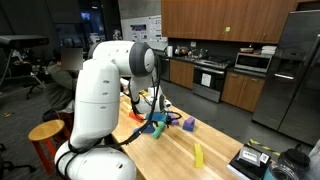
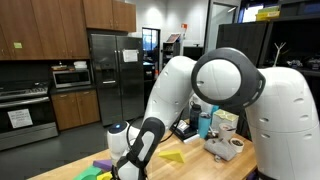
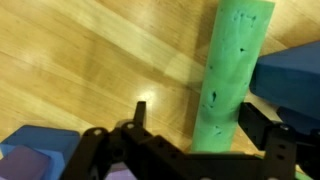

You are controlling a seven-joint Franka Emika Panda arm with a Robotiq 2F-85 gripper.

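Note:
A long green block (image 3: 232, 60) lies on the wooden table, running from the top of the wrist view down between my gripper's fingers. My gripper is partly open around it. The right finger (image 3: 254, 122) is close against the green block, and whether they touch is unclear. Bare wood shows between the left finger and the block. In exterior view 1 the gripper is low over the cluster of blocks, its fingertips hard to make out.
A dark blue block (image 3: 290, 82) sits just right of the green one. At lower left are another blue block (image 3: 48, 140) and a purple block (image 3: 22, 163). A yellow block (image 1: 198, 155) stands apart on the table, with clear wood around it.

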